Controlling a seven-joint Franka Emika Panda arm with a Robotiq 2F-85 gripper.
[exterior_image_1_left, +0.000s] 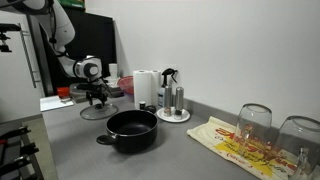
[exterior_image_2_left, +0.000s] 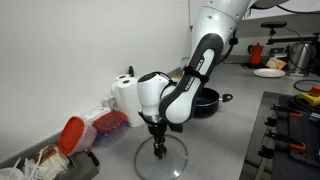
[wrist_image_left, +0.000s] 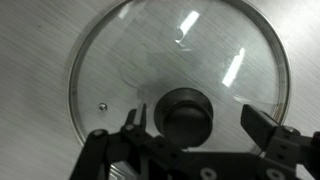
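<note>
A round glass lid (wrist_image_left: 150, 65) with a metal rim and a black knob (wrist_image_left: 186, 118) lies on the grey table. In the wrist view the open gripper has its dark fingers on either side of the knob, apart from it. Exterior view 2 shows the arm reaching down to the lid (exterior_image_2_left: 150, 175), its gripper (exterior_image_2_left: 157, 150) close over the knob. From exterior view 1 the gripper (exterior_image_1_left: 98, 102) appears small at the far end of the table, over the lid (exterior_image_1_left: 99, 112). A black pot (exterior_image_1_left: 132, 129) stands nearer that camera, without a lid on it.
Paper towel rolls (exterior_image_1_left: 146, 87) and a white plate (exterior_image_1_left: 173, 115) with bottles and grinders stand along the wall. Glass jars (exterior_image_1_left: 254, 122) and a patterned cloth (exterior_image_1_left: 230, 147) are at the near right. A red bowl (exterior_image_2_left: 77, 134) and dish rack sit beyond the lid. Table between lid and pot is clear.
</note>
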